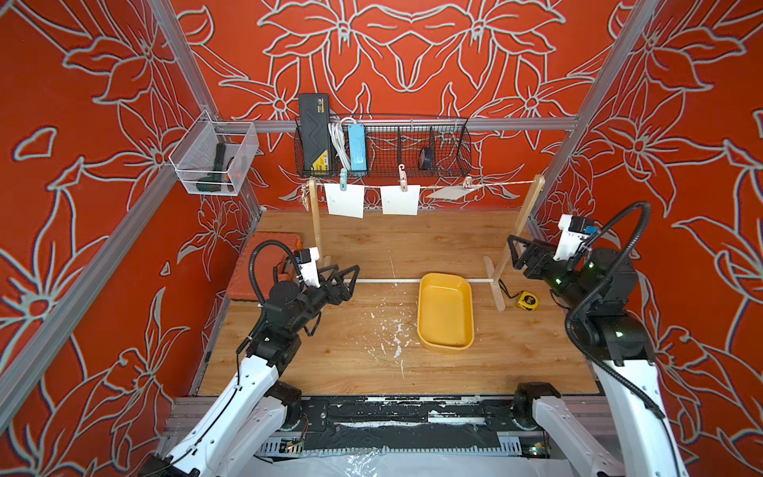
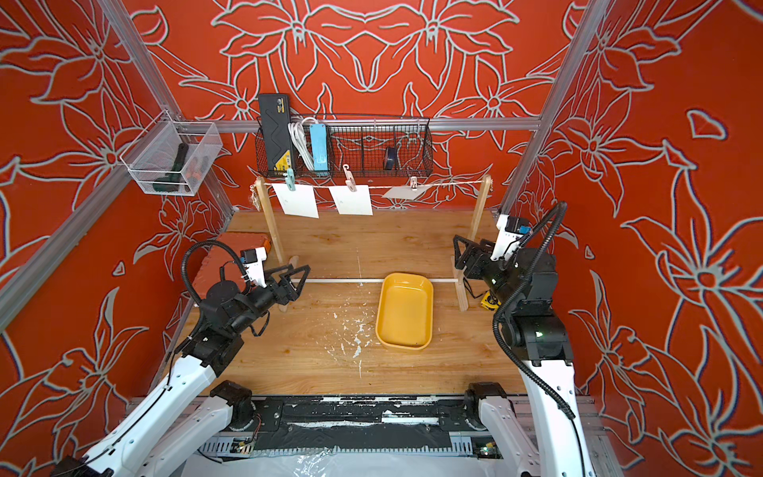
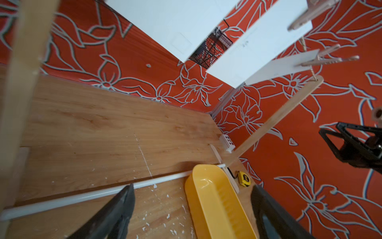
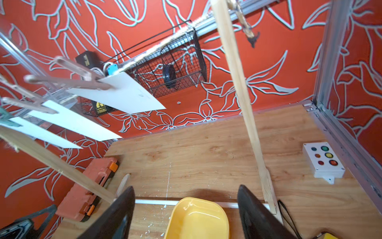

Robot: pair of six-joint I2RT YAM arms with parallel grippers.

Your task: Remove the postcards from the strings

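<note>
Three white postcards hang from a string between two wooden posts. The left postcard (image 1: 344, 200) hangs from a teal clothespin (image 1: 343, 179). Beside it, the middle postcard (image 1: 399, 200) is held by a pink clothespin (image 1: 403, 178). Tilted nearly flat, the right postcard (image 4: 123, 93) hangs from another pink clothespin (image 4: 75, 81). My left gripper (image 1: 346, 284) is open and empty, below and in front of the left card. Out to the right, near the right post (image 1: 520, 222), my right gripper (image 1: 522, 253) stands part open with nothing between its fingers, apart from every card.
A yellow tray (image 1: 446, 344) stands empty on the table, in front of the white crossbar (image 1: 389, 280). A tape measure (image 1: 527, 300) lies by the right post's foot. Behind the string hangs a wire basket (image 1: 421, 151). White scraps litter the middle of the table.
</note>
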